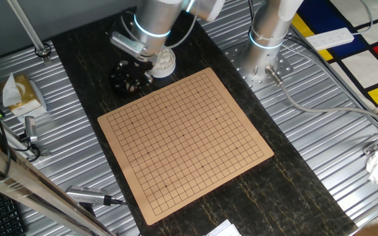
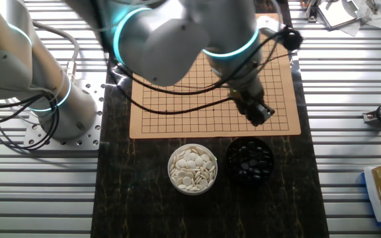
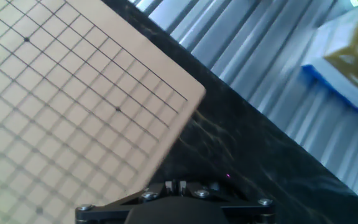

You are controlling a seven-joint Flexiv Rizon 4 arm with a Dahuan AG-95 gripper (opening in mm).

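The tan gridded board (image 1: 186, 144) lies flat on the dark table strip, bare of stones where I can see it. Beside its far edge stand a white bowl full of white stones (image 2: 192, 169) and a black bowl of black stones (image 2: 249, 161). My gripper (image 2: 259, 116) hangs near the board's edge by the black bowl in exterior view 2. Its fingertips (image 3: 169, 185) sit close together in the wrist view, apparently shut. No stone shows clearly between them. In the wrist view, a board corner lies just ahead, and the black bowl is mostly hidden.
A tissue box (image 1: 25, 97) stands on the ribbed metal surface left of the dark strip. The robot's base (image 1: 262, 62) is at the right. White paper (image 1: 224, 229) lies at the near edge. Above the board, room is free.
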